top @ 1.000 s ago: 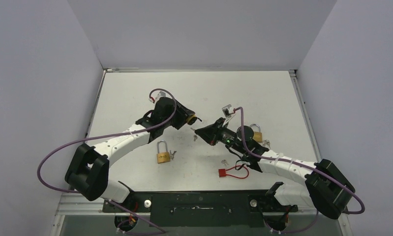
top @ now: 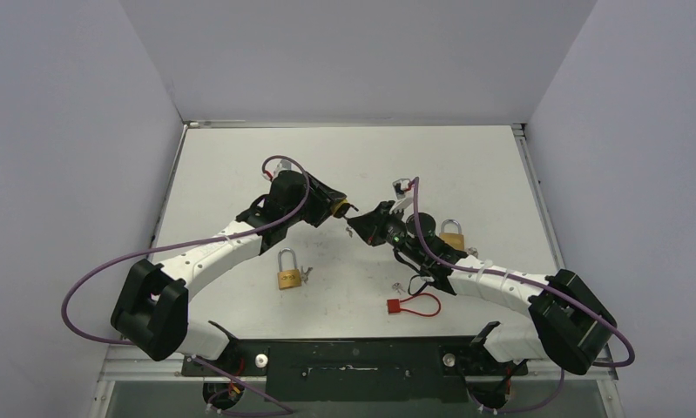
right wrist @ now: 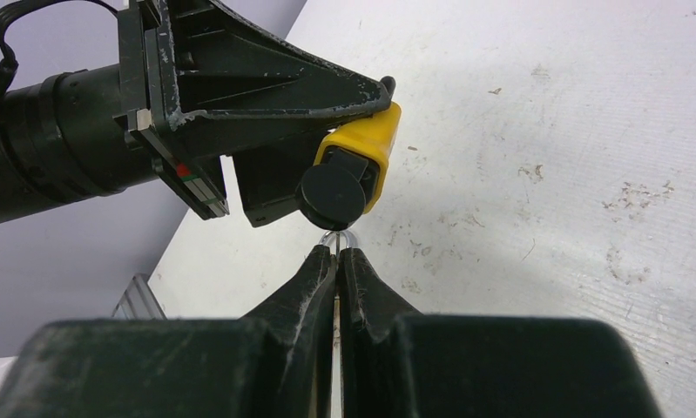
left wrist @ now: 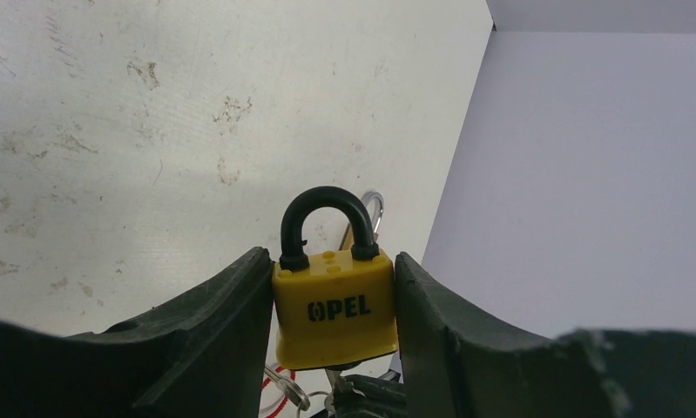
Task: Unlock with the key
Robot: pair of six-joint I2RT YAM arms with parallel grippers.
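Observation:
A yellow padlock [left wrist: 334,326] marked OPEL, with a black shackle, is clamped between the fingers of my left gripper. In the right wrist view, the black round end [right wrist: 332,195] of that padlock [right wrist: 369,142] faces down toward my right gripper. Shut on a thin key [right wrist: 337,239], the right gripper has only a sliver of metal showing above its fingertips. The key's tip is at the lower edge of the black end; whether it is inside or just in front, I cannot tell. From above, both grippers nearly meet over mid-table.
A brass padlock with keys [top: 289,278] lies left of centre, another brass padlock [top: 452,239] on the right. A red lock with a cable loop [top: 393,306] lies near the front. The back of the table [top: 353,144] is clear.
The right gripper has moved up and slightly right in the top view, bringing the key nearer the yellow padlock. The left arm has shifted slightly.

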